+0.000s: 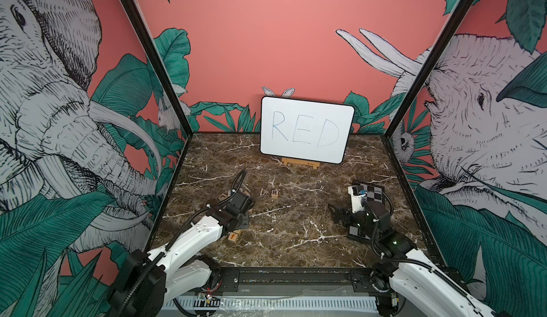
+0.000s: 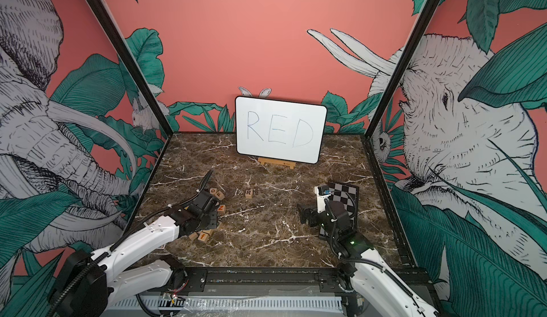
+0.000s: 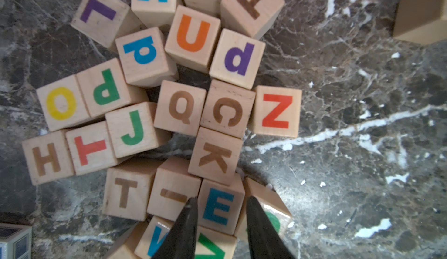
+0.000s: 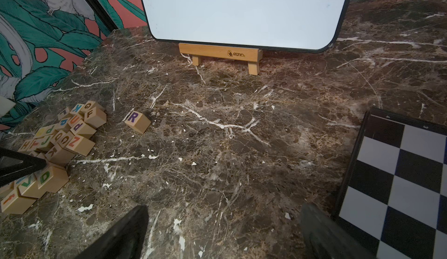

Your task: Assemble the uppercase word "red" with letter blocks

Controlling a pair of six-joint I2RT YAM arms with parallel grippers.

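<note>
The R block point(image 1: 274, 192) sits alone on the marble table, purple letter up in the right wrist view. A cluster of wooden letter blocks lies under my left arm. Within it, the blue E block point(image 3: 218, 207) has its letter up, and my left gripper is shut on its two sides, still among the neighbouring blocks. Right beside it leans a block with a green letter, which reads as a D block point(image 4: 46, 177) in the right wrist view. My right gripper stands wide open over bare table, nothing between its fingers.
A whiteboard point(image 1: 307, 129) reading RED stands at the back. A checkered board point(image 2: 344, 194) lies under the right arm. V, K point(image 3: 215, 152) and I point(image 3: 174, 191) blocks crowd round the E. The table's middle is clear.
</note>
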